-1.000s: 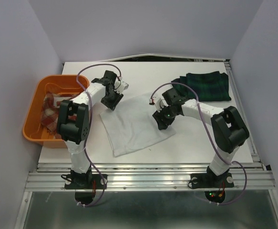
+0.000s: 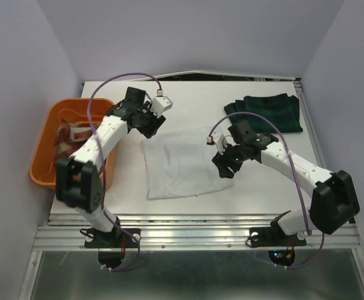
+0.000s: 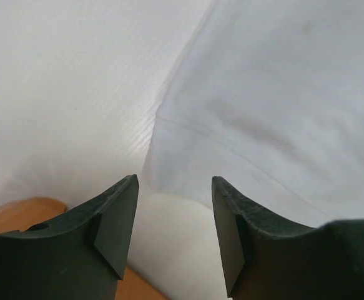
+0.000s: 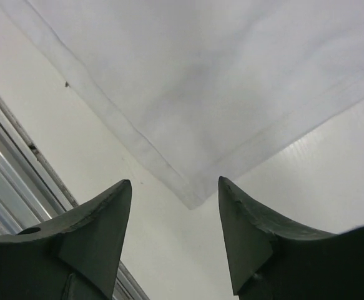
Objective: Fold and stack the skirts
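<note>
A white skirt [image 2: 182, 162] lies spread flat mid-table. My left gripper [image 2: 157, 125] hangs over its back-left corner, open and empty, as the left wrist view [image 3: 175, 184] shows. My right gripper [image 2: 225, 165] hovers over its front-right corner; in the right wrist view [image 4: 175, 184] its fingers are apart, with nothing between them and the hemmed corner just beyond.
An orange bin [image 2: 44, 150] holding red plaid cloth stands at the left. A folded dark green plaid stack [image 2: 269, 112] lies at the back right. The table is clear at front right and back centre.
The white cloth's left edge has shifted right and straightened. Both grippers have moved slightly rightward, the right one also toward the front.
</note>
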